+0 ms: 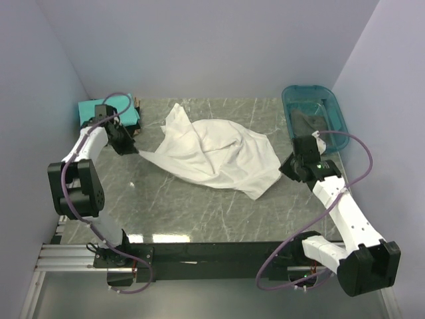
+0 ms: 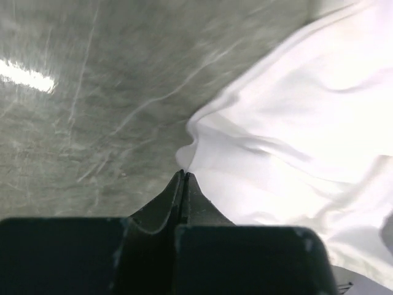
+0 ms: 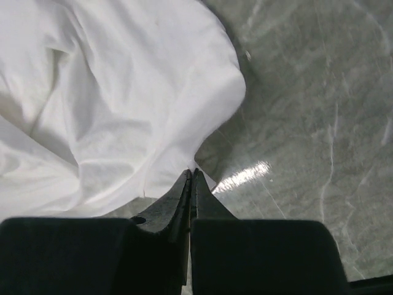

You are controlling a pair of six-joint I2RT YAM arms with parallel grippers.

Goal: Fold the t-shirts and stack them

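Note:
A crumpled white t-shirt [image 1: 219,153] lies spread over the middle of the table. Its left corner is stretched toward my left gripper [image 1: 137,152], which is shut on the cloth and pulls it taut. In the left wrist view the fingertips [image 2: 190,184] pinch the shirt's edge. At the opposite side my right gripper [image 1: 281,173] is shut on the shirt's right edge. The right wrist view shows the cloth [image 3: 166,123] gathered at the closed fingertips [image 3: 199,181], with a small corner poking out beyond them.
A teal folded cloth [image 1: 89,109] rests at the back left, partly behind the left arm. A teal bin [image 1: 337,113] with dark cloth [image 1: 307,123] inside stands at the back right. The marble tabletop [image 1: 179,216] is bare in front of the shirt.

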